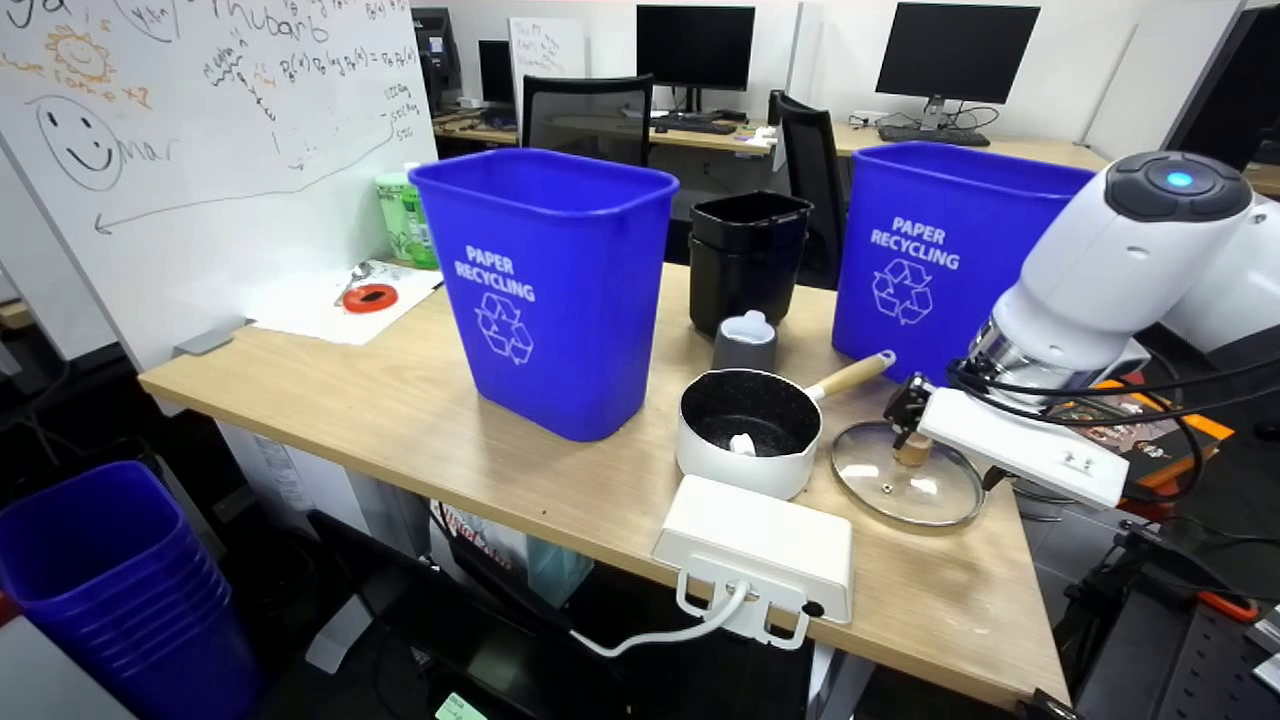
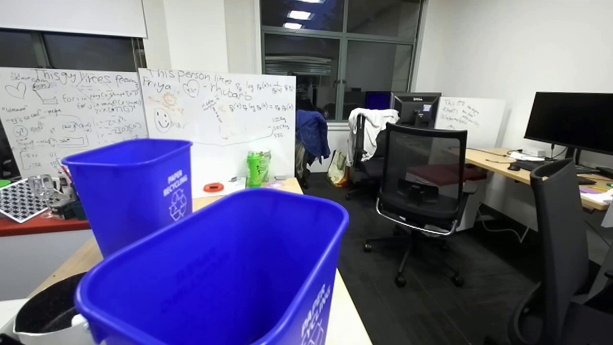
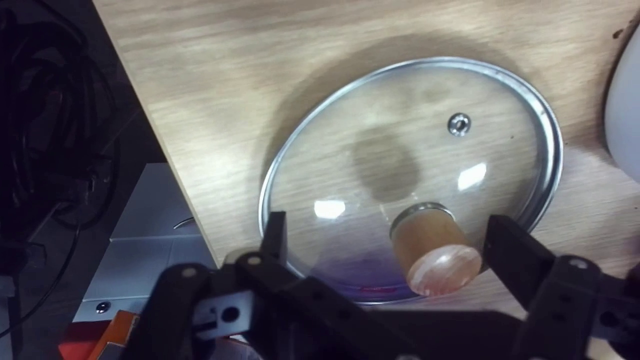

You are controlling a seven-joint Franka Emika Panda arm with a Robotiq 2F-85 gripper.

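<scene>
A round glass lid [image 3: 336, 162] with a metal rim and a wooden knob [image 3: 429, 240] lies flat on the table near its corner. My gripper is open over the lid, one fingertip to each side of the knob in the wrist view, with the right one much closer to it. Nothing is held. In exterior view 1 the white pot [image 1: 750, 432], with its pale wooden handle and a small white item [image 1: 743, 445] inside, stands just left of the lid. The gripper's white housing partly covers the lid's right side there.
Blue recycling bins stand on the table, one behind the lid [image 1: 918, 258] and one left of the pot [image 1: 546, 300]. A black bin [image 1: 746, 264] and a grey cup [image 1: 745, 344] sit behind the pot. A white box [image 1: 756, 540] lies in front.
</scene>
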